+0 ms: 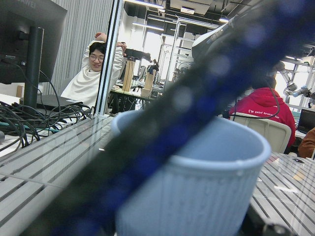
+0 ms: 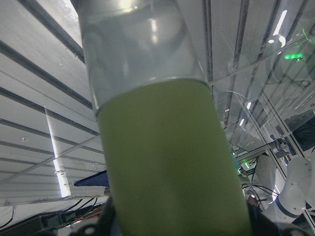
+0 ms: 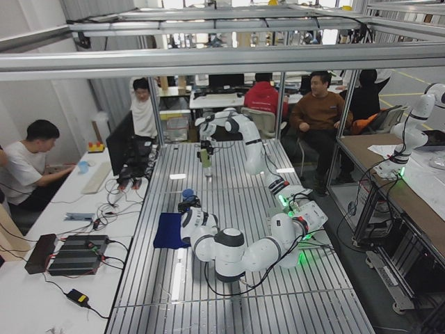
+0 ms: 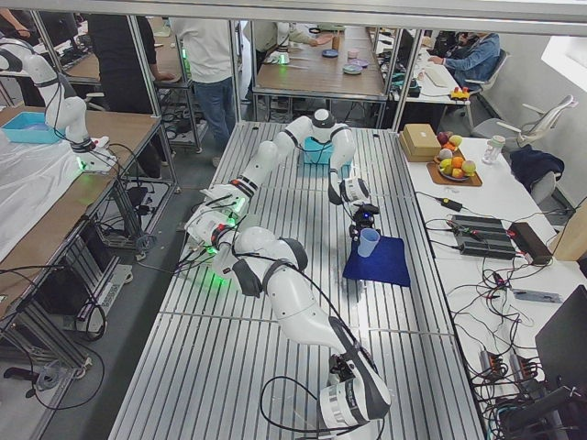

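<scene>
A light blue ribbed cup (image 4: 368, 242) fills much of the left wrist view (image 1: 182, 196), held at my left gripper (image 3: 188, 204) above a dark blue mat (image 3: 167, 231), also seen in the camera right view (image 4: 376, 268). My left gripper's fingers appear closed around the cup, partly hidden and blurred. At the far end of the table in the camera left view, my right gripper (image 3: 206, 147) holds an upright green bottle with a silver base, which fills the right wrist view (image 2: 172, 157); the fingers there are mostly hidden.
The slatted metal table (image 3: 236, 306) is mostly clear around both arms. A teal bin (image 4: 315, 151) sits at one end in the camera right view. A side desk with cables, boxes and a fruit board (image 4: 459, 176) runs along one edge; aluminium frame beams cross overhead.
</scene>
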